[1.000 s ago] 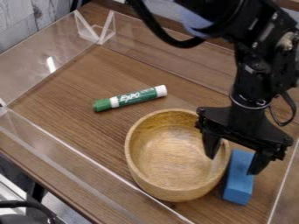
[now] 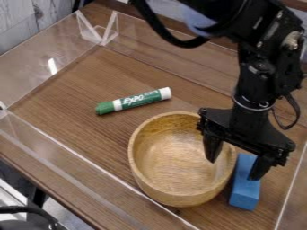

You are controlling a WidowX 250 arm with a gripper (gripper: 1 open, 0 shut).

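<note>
The black gripper (image 2: pixel 243 153) hangs low at the right, its fingers apart, one over the right side of a tan bowl (image 2: pixel 168 171) and the other over the upper end of a blue block (image 2: pixel 245 194). The block lies just right of the bowl, its top partly hidden by the gripper. I cannot make out anything held between the fingers. The bowl looks empty where visible.
A green Expo marker (image 2: pixel 135 100) lies on the wooden surface above and left of the bowl. Clear walls edge the workspace at left and front. The upper left of the surface is free.
</note>
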